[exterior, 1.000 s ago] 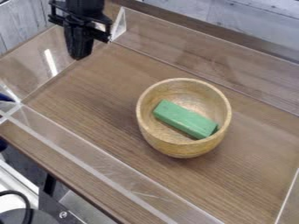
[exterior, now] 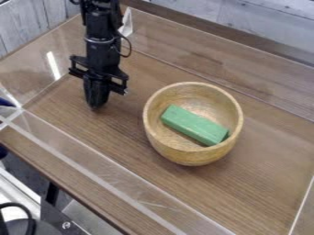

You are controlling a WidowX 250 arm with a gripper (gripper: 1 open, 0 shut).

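Observation:
My black gripper (exterior: 95, 92) is low over the wooden table at the left of the camera view, pointing down, its wrist and cables rising to the top edge. Whether its fingers are open or shut is too dark and small to tell. To its right sits a round tan bowl (exterior: 164, 112) with a green rectangular block (exterior: 194, 124) lying inside it, apart from the gripper.
The wooden table (exterior: 135, 193) has free room in front and behind the bowl. A dark cable lies at the lower left corner, and the table's left edge shows near it.
My gripper has come down and toward the front from the upper left to low over the table left of the bowl. The bowl and block have not moved.

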